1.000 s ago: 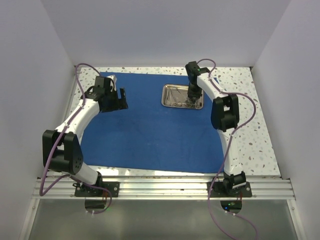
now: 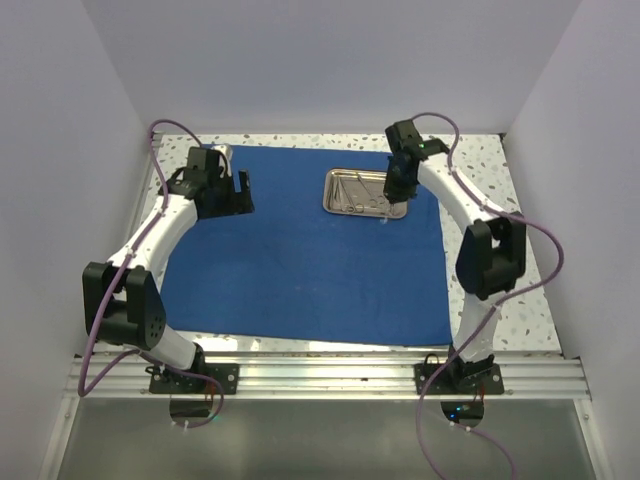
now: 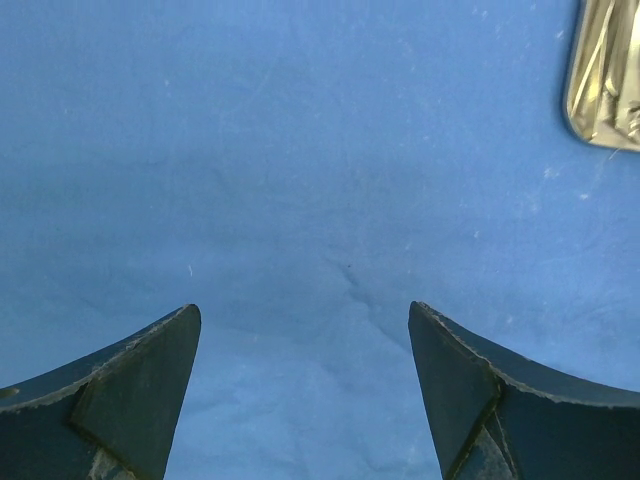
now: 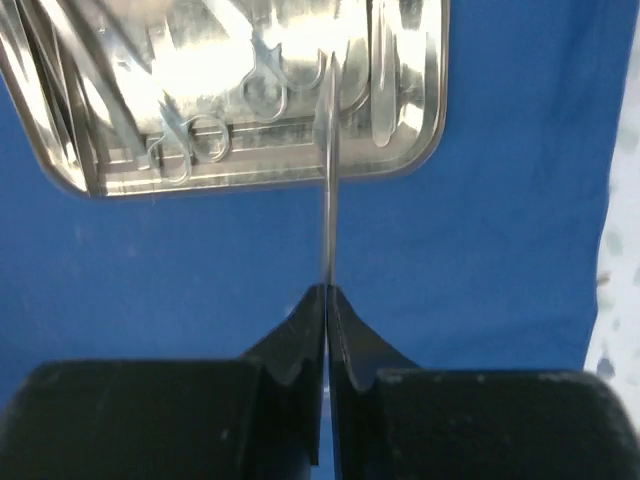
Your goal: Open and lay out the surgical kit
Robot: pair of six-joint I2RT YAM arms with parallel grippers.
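A steel tray of surgical instruments rests on the blue drape, toward the back right; scissors and long slim tools lie inside. My right gripper is shut on a slim steel instrument, which extends from the fingertips over the tray's front rim. From above, this gripper is at the tray's right end. My left gripper stands open over the bare drape at the left, nothing between its fingers, with the tray's corner at the upper right of the left wrist view.
The drape's middle and front are clear. A speckled white tabletop shows around the drape. Pale walls border the table on the sides and back.
My right arm has risen and moved slightly right from over the tray, carrying the instrument. The left gripper has shifted very slightly left.
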